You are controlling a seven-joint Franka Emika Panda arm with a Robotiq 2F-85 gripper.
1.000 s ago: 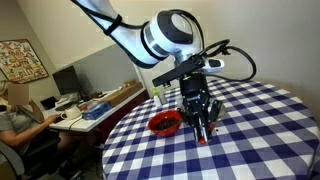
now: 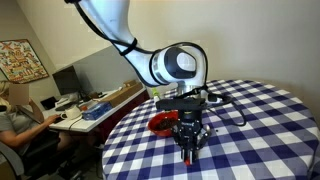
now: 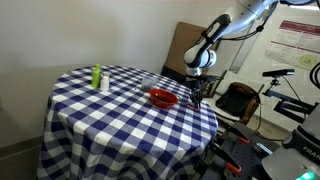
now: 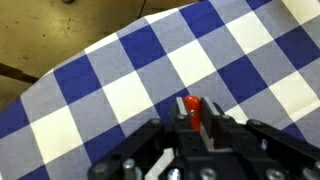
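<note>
My gripper points down over the checked tablecloth, shut on a small red object (image 4: 191,103) whose end shows between its fingertips in the wrist view. What the object is cannot be made out. In exterior view 1 the gripper (image 2: 188,158) is low near the front part of the table; whether the object touches the cloth is unclear. A red bowl (image 3: 163,98) sits on the table, with dark contents visible in exterior view 1, behind and left of the gripper there.
Blue-and-white checked cloth (image 3: 110,125) covers the table, with much bare room. A green bottle (image 3: 96,76) and a white bottle (image 3: 104,84) stand together, and a clear container (image 3: 148,82) is near the bowl. A seated person (image 2: 22,120) is off to the left.
Over the last second my gripper has moved down toward the cloth and somewhat left in exterior view 1, carrying the red object. The bowl has stayed put.
</note>
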